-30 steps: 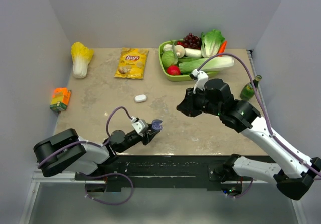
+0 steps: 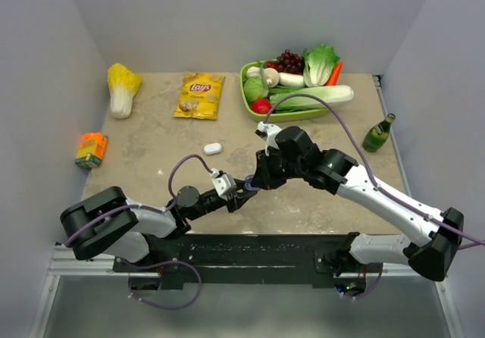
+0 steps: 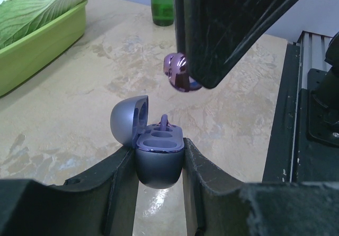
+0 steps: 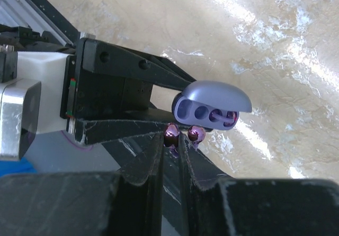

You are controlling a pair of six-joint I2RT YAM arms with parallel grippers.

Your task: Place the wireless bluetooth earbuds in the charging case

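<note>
In the left wrist view, the purple-grey charging case (image 3: 160, 167) has its lid raised, and my left gripper is shut on its sides. The right wrist view shows its row of holes: two on the left are empty, while a shiny pinkish-purple earbud (image 4: 220, 116) sits in the other two. My right gripper is shut on a second metallic purple earbud (image 4: 196, 135), one rounded end between the fingertips and the other beside them. This earbud hangs just short of the case's empty holes, apart from it.
A green basket of vegetables (image 2: 246, 99) stands at the back, with a chips bag (image 2: 199, 95) to its left. A small white object (image 2: 212, 148) lies mid-table. A green bottle (image 2: 378, 133) is at the right. The table's left middle has an orange-and-green box on it.
My right gripper has moved left and slightly forward with the earbud. My left gripper has shifted a little right with the case. The two now nearly meet.
</note>
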